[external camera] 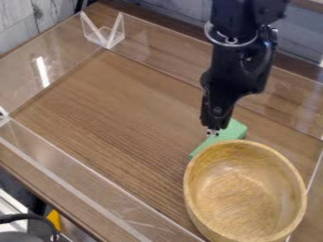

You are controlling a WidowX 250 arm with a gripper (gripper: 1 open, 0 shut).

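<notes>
The black robot gripper [214, 121] hangs from the arm at the upper right, its fingertips low over a green block [221, 137] that lies on the wooden table. The gripper looks shut, with nothing visible between its fingers. A large light-brown bowl [246, 213] stands at the lower right, just in front of the green block and partly covering the view of it.
A wooden table [101, 113] with clear room across its left and middle fills most of the view. A clear V-shaped corner piece is at the back left. Clear rims or walls run along the table's edges.
</notes>
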